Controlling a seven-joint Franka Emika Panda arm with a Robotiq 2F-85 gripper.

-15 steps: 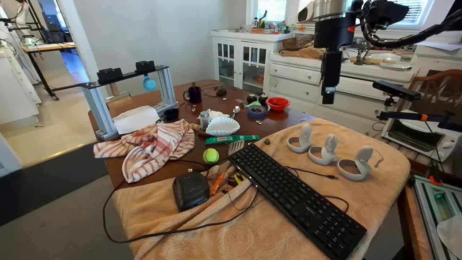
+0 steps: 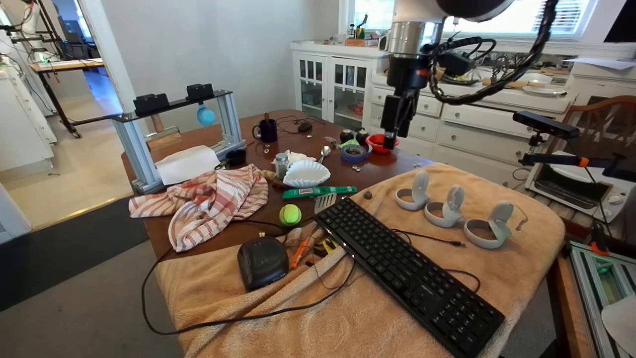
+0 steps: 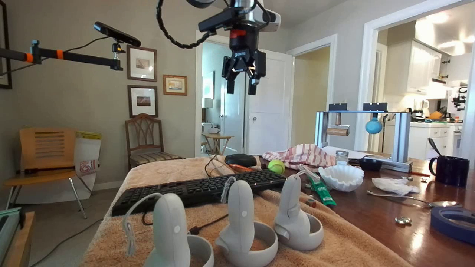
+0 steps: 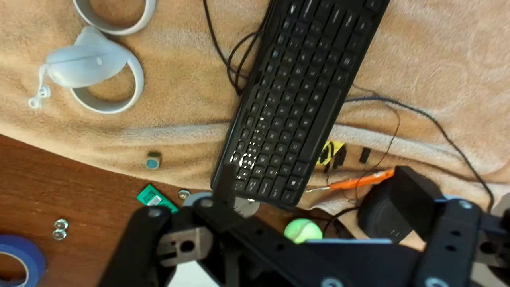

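Note:
High above the table, my gripper (image 3: 241, 91) stands open with nothing between its fingers. From the wrist view, the gripper looks down over the black keyboard (image 4: 291, 100), with the orange-handled screwdriver (image 4: 363, 181), the tennis ball (image 4: 303, 230) and a black rounded case (image 4: 382, 217) near its fingers in the picture. None of these is touched. In exterior view 1 the gripper (image 2: 393, 140) appears in front of the white drawers, overlapping the red bowl (image 2: 376, 142) from this angle. The keyboard (image 2: 411, 271) lies slantwise on the tan towel (image 2: 268, 325).
Three white controller-like devices (image 2: 445, 207) sit on the towel's right side. A striped cloth (image 2: 217, 200), a white fluted bowl (image 2: 305, 173), a green tube (image 2: 319, 191) and blue tape (image 2: 353, 154) occupy the brown table. A metal frame (image 2: 173, 101) rises at its left.
In exterior view 1 the arm and gripper have swung left and turned, from right of the red bowl to overlapping it. Objects on the table look unmoved.

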